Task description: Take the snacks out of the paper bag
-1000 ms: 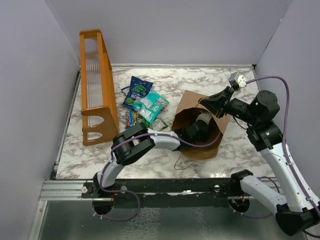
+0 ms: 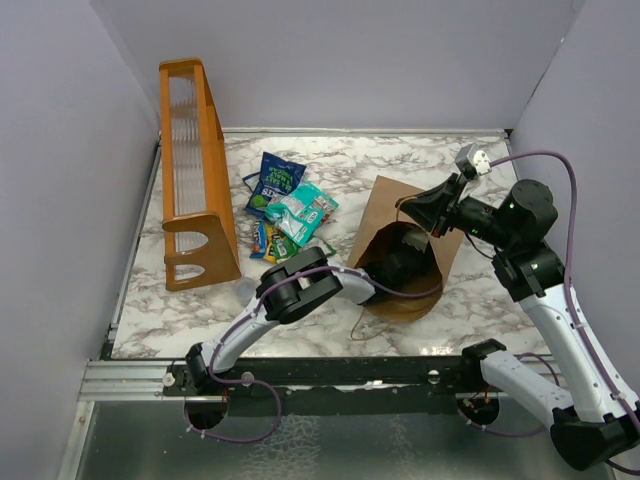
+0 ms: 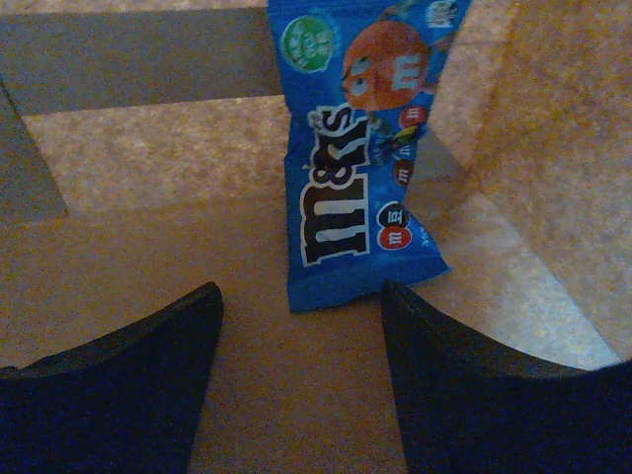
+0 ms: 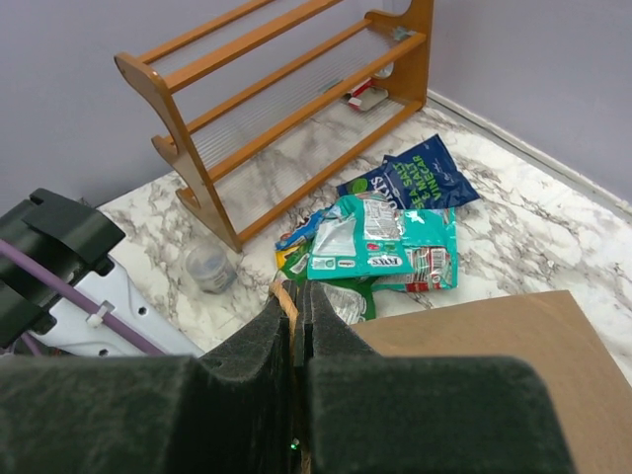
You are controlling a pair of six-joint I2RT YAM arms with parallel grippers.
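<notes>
The brown paper bag lies tipped with its mouth towards the left arm. Inside it, my left gripper is open. A blue M&M's packet lies just ahead of its fingertips, the lower end near the gap and not gripped. From above, the bag and arm hide this packet. At the bag's upper edge, my right gripper is shut on the thin twisted handle. Outside, to the left of the bag, lie a dark blue chip bag, a teal packet and a green packet.
A wooden rack stands along the left of the marble table. Close to its near end is a small clear tub. Bare marble shows behind the snacks and bag.
The left arm has shifted right, reaching further into the bag. The bag's left side has moved slightly right. My right arm stays in place.
</notes>
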